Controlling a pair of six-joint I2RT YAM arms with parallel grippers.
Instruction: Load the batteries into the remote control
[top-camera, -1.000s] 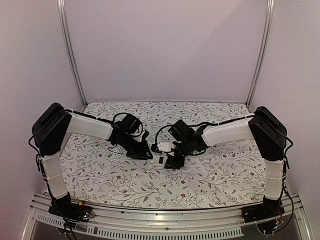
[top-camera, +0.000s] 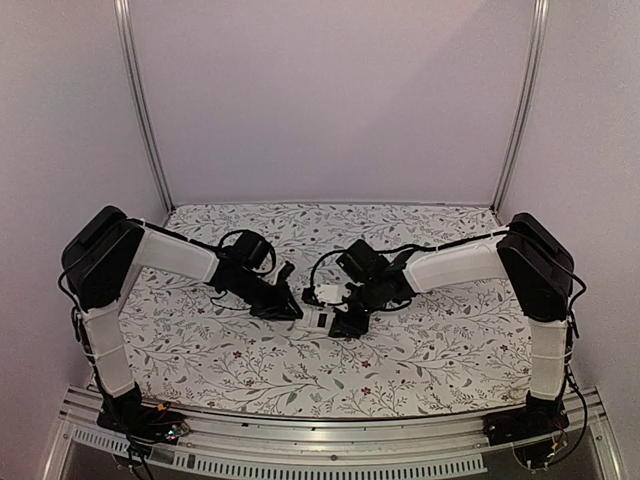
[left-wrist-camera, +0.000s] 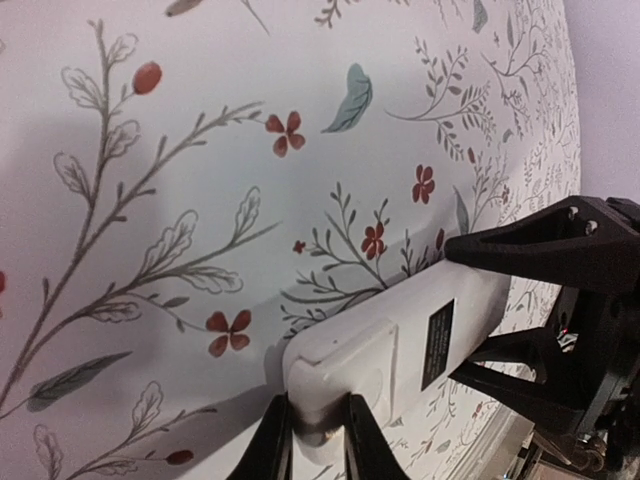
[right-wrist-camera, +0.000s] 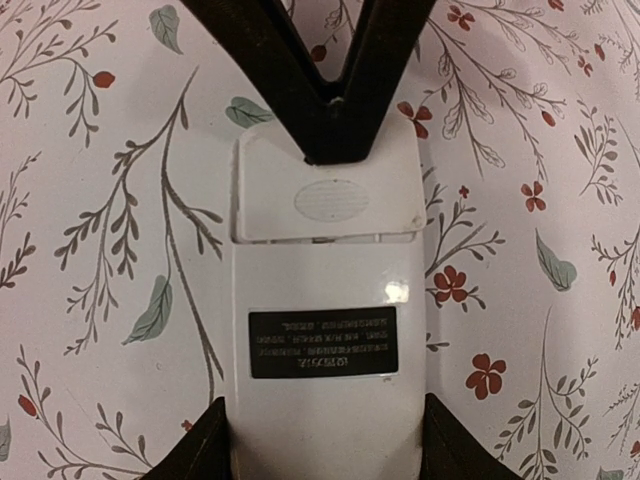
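A white remote control (right-wrist-camera: 325, 275) lies back up on the floral surface, a black label on it. My right gripper is shut on one end of it, at the lower edge of the right wrist view. At the other end, my left gripper has its fingertips on the battery cover (right-wrist-camera: 325, 190), close together; whether anything is between them is unclear. In the right wrist view the cover shows a narrow seam against the body. No loose batteries can be made out.
The floral mat (top-camera: 230, 370) is clear in front of both arms and at the back. Walls and a metal rail (top-camera: 330, 420) border it. The right arm hides part of the mat behind the remote.
The left arm's wrist has shifted slightly in the top view. The right arm and remote look unchanged.
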